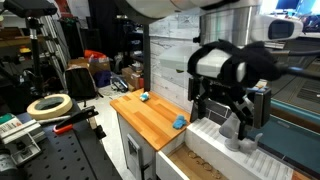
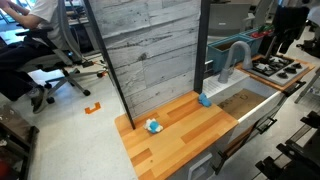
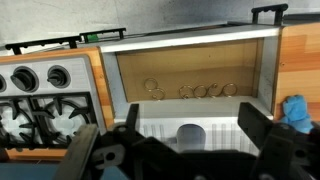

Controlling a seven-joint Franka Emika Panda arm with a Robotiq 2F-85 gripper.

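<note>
My gripper [image 1: 225, 120] stands open and seems empty, its dark fingers spread wide above the sink area. A grey faucet [image 1: 232, 128] is partly hidden behind the fingers in exterior view 1. Seen from above in the wrist view, the gripper straddles the faucet's round grey top [image 3: 191, 135], with one finger on each side; contact cannot be made out. Between counter and front edge, an open drawer [image 3: 195, 54] with a wooden bottom holds several thin rings [image 3: 185, 91].
A stove [image 2: 276, 68] with knobs lies beside the drawer. On the wooden counter [image 2: 180, 128] sit a crumpled blue cloth [image 2: 204, 100] and a small blue-and-white item [image 2: 153, 125]. A white brick-patterned wall [image 2: 160, 50] and dark post back the counter. Much of the countertop is bare.
</note>
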